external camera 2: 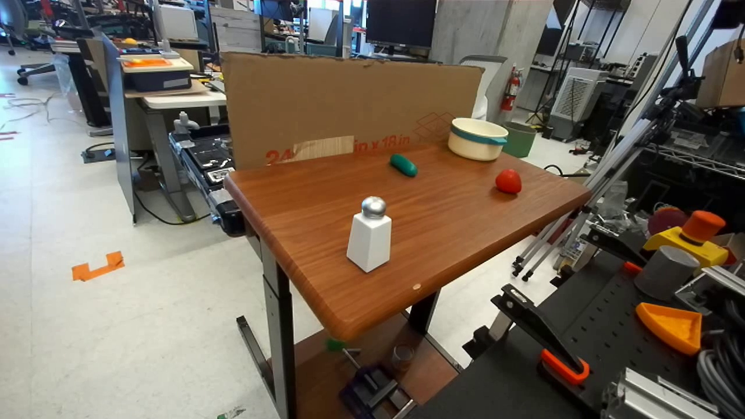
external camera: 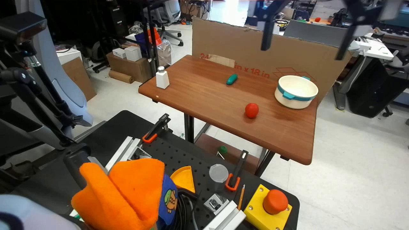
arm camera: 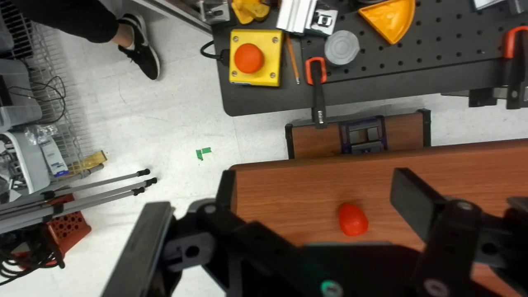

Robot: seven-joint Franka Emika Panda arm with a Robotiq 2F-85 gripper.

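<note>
High above the brown table, my gripper (external camera: 303,51) is open, its two fingers spread wide with nothing between them. In the wrist view a red tomato-like object (arm camera: 353,219) lies below the gap between the fingers, nearer the right one; it rests on the tabletop, well apart from the gripper. A cream pot (external camera: 297,88) with teal handles stands at the table's far right corner, looking empty. The dark green oblong object (external camera: 232,79) lies near the back edge. A white shaker (external camera: 162,78) with a silver top stands upright at the left end.
Cardboard (external camera: 264,46) stands upright behind the table (external camera: 207,92). A black pegboard bench (external camera: 184,149) is in front, with clamps, an orange cloth (external camera: 126,187) and a red button on a yellow box (external camera: 268,207). The middle of the tabletop is clear.
</note>
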